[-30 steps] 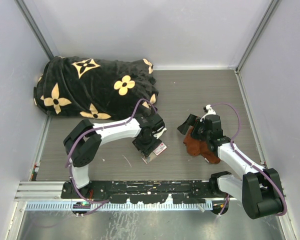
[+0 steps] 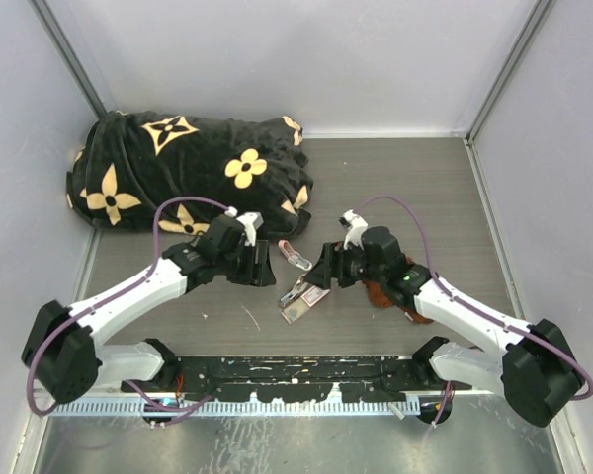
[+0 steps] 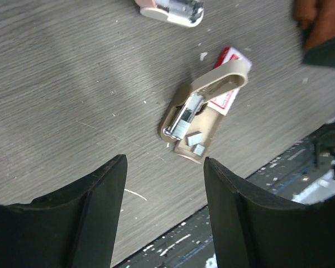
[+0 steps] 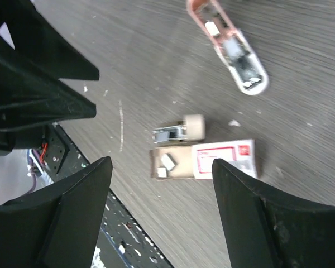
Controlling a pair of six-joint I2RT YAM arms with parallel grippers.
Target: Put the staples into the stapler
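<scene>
A beige stapler (image 3: 223, 78) has its top raised, with silver metal in its channel. Against it lies a staple box (image 4: 226, 158), white and red, with an open tray (image 4: 181, 170) holding small silver staple pieces (image 4: 167, 161). A pink and white stapler (image 4: 229, 44) lies behind, its channel uncovered. Left of the beige stapler, my left gripper is open and empty. My right gripper also has its fingers apart, above the box and the beige stapler, with no object held. Part of the beige stapler is hidden by the right gripper in the top view.
A rumpled brown cloth (image 2: 383, 296) lies under and beside the right arm. A large black bundle with yellow flowers (image 2: 203, 168) fills the back left. Bare table (image 2: 405, 178) stretches across the back right. Both grippers are close together.
My left gripper has moved back to the left, uncovering the beige and pink staplers. My right gripper has come left from above the brown cloth to the staple box.
</scene>
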